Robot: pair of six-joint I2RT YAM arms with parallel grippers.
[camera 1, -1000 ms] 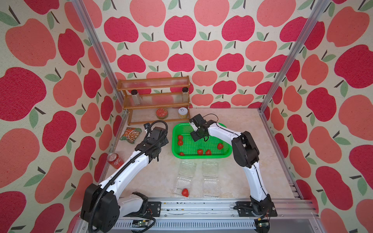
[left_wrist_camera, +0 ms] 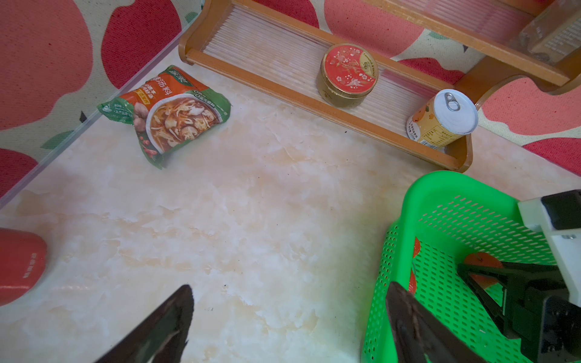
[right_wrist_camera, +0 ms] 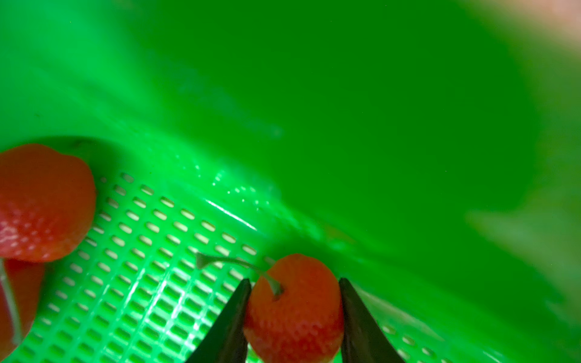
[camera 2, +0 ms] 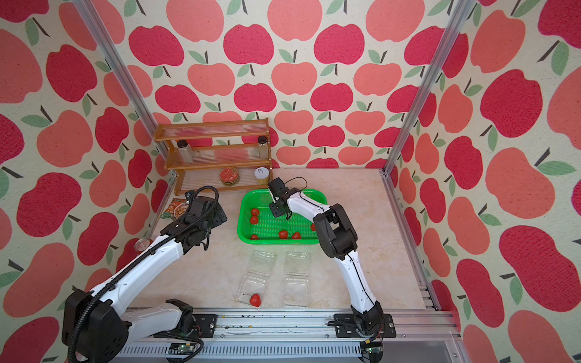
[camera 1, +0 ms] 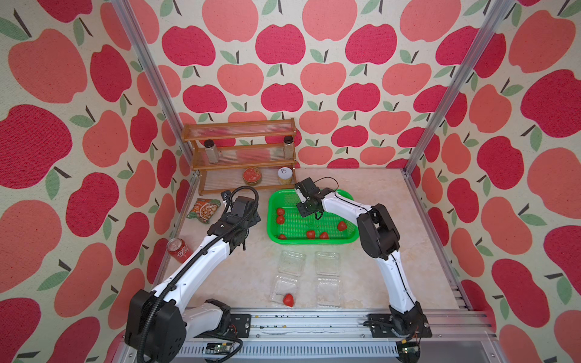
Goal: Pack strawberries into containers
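Observation:
In the right wrist view a red strawberry (right_wrist_camera: 294, 314) with a green stem is pinched between the dark fingers of my right gripper, inside the green basket (camera 1: 270, 227). Other strawberries (right_wrist_camera: 42, 202) lie at the left of that view, and several more (camera 1: 311, 234) rest along the basket's near side. Clear plastic containers (camera 1: 327, 263) stand open in front of the basket. One strawberry (camera 1: 288, 299) sits in the near part of the left container (camera 1: 280, 288). Over bare table left of the basket, my left gripper is open and empty.
A wooden shelf (camera 1: 245, 154) with jars and tins stands at the back left. On the left lie a food packet (left_wrist_camera: 172, 115) and a red can (camera 1: 178, 249). The table (camera 1: 417, 260) is clear to the right.
The basket has shifted slightly away toward the back over the last second. Both arms have hardly moved.

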